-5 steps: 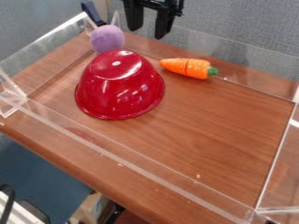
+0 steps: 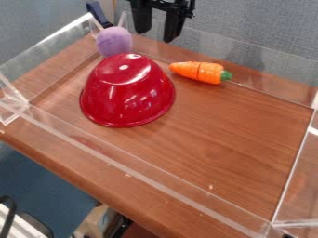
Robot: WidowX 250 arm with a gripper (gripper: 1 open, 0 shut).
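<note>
A shiny red bowl sits upside down on the wooden table, left of centre. An orange toy carrot with a green top lies to its right, farther back. A round lilac object is at the back left, behind the bowl. The black gripper hangs at the top edge, above the back of the table and apart from these objects; it is cropped, and whether it is open or shut is hard to tell.
Clear plastic walls border the wooden surface. The front and right of the surface are bare. A dark handle-like piece stands at the back left, by the lilac object.
</note>
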